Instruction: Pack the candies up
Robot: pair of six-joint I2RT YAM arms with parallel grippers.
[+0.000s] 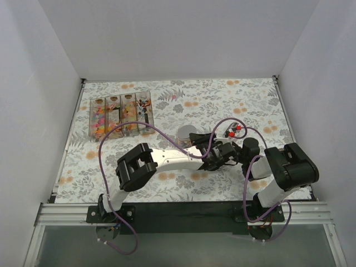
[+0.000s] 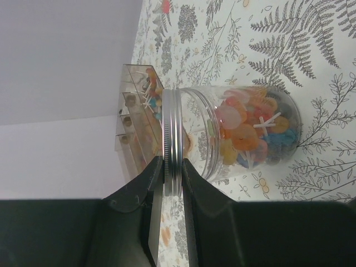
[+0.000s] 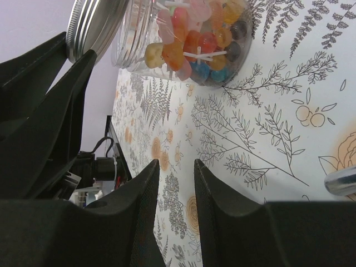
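A clear jar of lollipops [image 2: 253, 130] stands upright on the patterned table. My left gripper is shut on a ribbed silver lid, held level just above the jar's mouth; in the right wrist view the lid [image 3: 92, 25] is at the top left. My right gripper hangs part open over bare table below the jar [image 3: 197, 39], with nothing between its fingers. In the top view both grippers crowd together at the middle right, and the jar stands just left of them under the lid.
A clear four-compartment organiser [image 1: 121, 114] with colourful candies stands at the back left. A small object with red parts [image 1: 233, 130] lies behind the right arm. A silver cylindrical piece [image 3: 342, 178] is at the right of the right wrist view. The back of the table is clear to the right of the organiser.
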